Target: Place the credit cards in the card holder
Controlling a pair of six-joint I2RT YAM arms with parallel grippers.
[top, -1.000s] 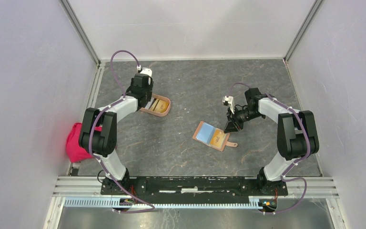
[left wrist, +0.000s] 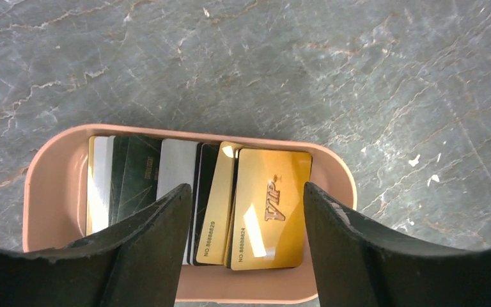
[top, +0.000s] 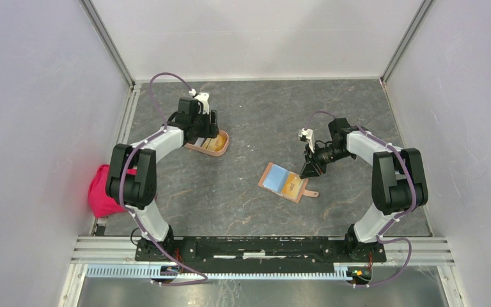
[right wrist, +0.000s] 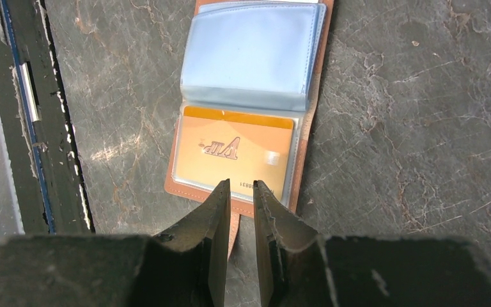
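A pink box (left wrist: 332,182) holds a row of cards: white, black, silver and gold, with a gold VIP card (left wrist: 270,208) at its right end. My left gripper hovers over the box, open, its fingers either side of the gold cards. In the table's centre lies an open tan card holder (right wrist: 310,115) with pale blue sleeves (right wrist: 249,51) and a gold card (right wrist: 236,147) in a clear sleeve. My right gripper is part open above the holder's near edge, with nothing visible between its fingertips.
A red cloth (top: 104,192) lies at the left edge beside the left arm. The back middle and front middle of the grey table (top: 262,109) are clear. White walls enclose the table.
My left gripper has shifted a little to the right over the box of cards. The right arm and the card holder have not moved.
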